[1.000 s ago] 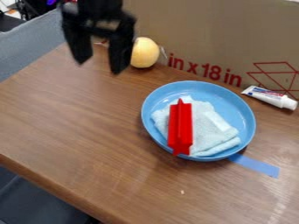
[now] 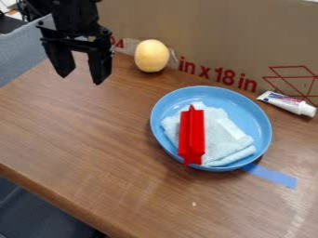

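Note:
My black gripper (image 2: 80, 61) hangs open at the upper left, above the wooden table, with nothing visible between its fingers. A blue plate (image 2: 258, 121) on the right holds a folded white cloth (image 2: 224, 139), with a red elongated object (image 2: 192, 135) lying on the cloth and reaching to the plate's near rim.
A yellow round object (image 2: 152, 56) sits at the back before a cardboard panel (image 2: 218, 37). A toothpaste tube (image 2: 285, 102) lies behind the plate at the right. Blue tape (image 2: 273, 176) is on the table. The left and near table are clear.
My gripper has moved leftward and slightly down, away from the yellow object. The things on the table have not moved.

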